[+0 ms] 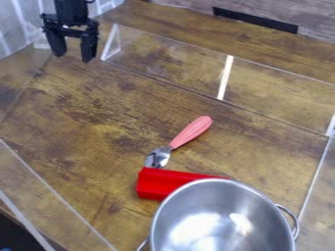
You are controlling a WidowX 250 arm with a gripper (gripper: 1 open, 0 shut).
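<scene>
My black gripper (71,41) is at the top left above the wooden surface, open, with its fingers pointing down and nothing visible between them. Toward the middle lies a spoon with a pink handle (191,131), its metal head toward the lower left. Below it is a red block (167,182), lying on its side and partly hidden behind a steel pot (220,225) with loop handles, which is cut off by the bottom edge of the view.
Clear panels edge the wooden board (92,127) at left, back and right, with a white strip (226,78) at the back. The board's left is clear.
</scene>
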